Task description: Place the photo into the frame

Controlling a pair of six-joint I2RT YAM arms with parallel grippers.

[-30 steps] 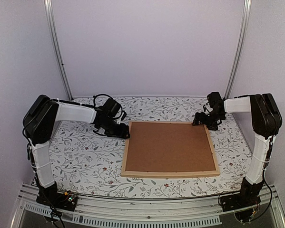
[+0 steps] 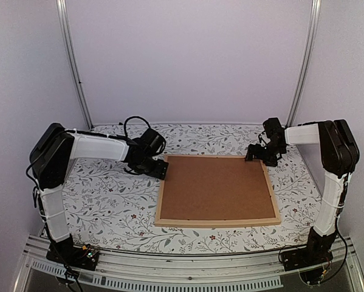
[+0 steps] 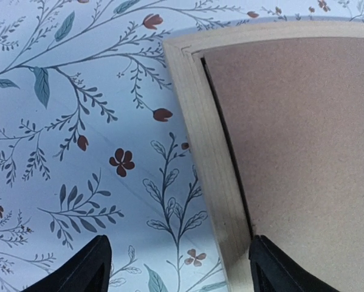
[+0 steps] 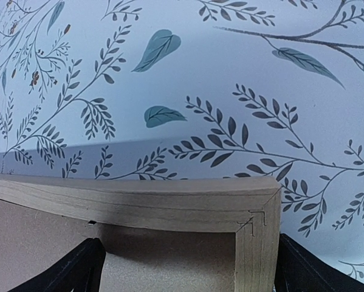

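A wooden frame (image 2: 218,222) lies face down on the table, its brown backboard (image 2: 221,188) filling the inside. In the left wrist view a dark gap runs along the board's edge beside the frame's pale side bar (image 3: 209,146). My left gripper is part open at the frame's left bar, one finger on the board side and the other over the tablecloth. At the far right corner, my right gripper stands open, its fingers on either side of the frame's right bar (image 4: 256,255). No photo shows in any view.
A floral cloth (image 2: 109,201) covers the table, clear to the left of the frame and in front of it. Walls (image 2: 188,61) close off the back and both sides.
My left gripper has shifted slightly right toward the frame's upper left corner. The right arm and the frame look unmoved.
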